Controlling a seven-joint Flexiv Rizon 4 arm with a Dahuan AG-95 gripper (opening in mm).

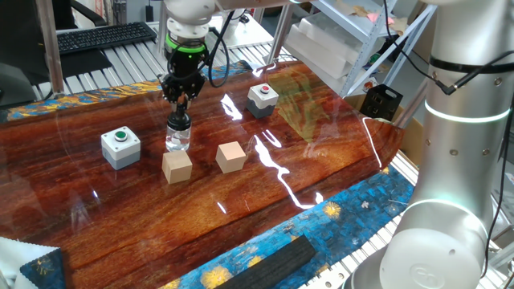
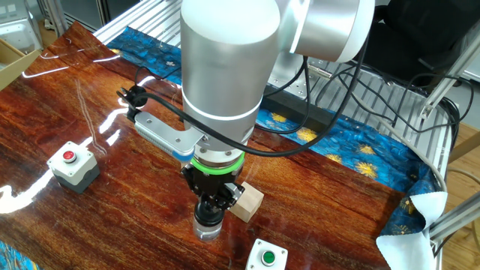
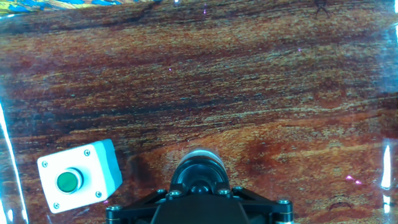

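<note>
A clear bottle with a black top (image 1: 178, 138) is upright between the green-button box (image 1: 121, 148) and a wooden cube (image 1: 177, 167). From above, my gripper (image 1: 181, 104) is shut on the bottle's black top. In exterior view 2 the bottle (image 2: 208, 228) is below the gripper (image 2: 210, 199), beside a cube (image 2: 247, 202). The wrist view shows the black top (image 3: 200, 171) at the lower middle, with the fingertips largely hidden. Whether the bottle's base touches the table cannot be told.
A second wooden cube (image 1: 231, 157) sits right of the first. Farther back is a red-button box (image 1: 263, 100). The glossy wood-patterned table cover (image 1: 144, 217) is clear toward the front. In the wrist view, the green-button box (image 3: 79, 176) lies left of the bottle.
</note>
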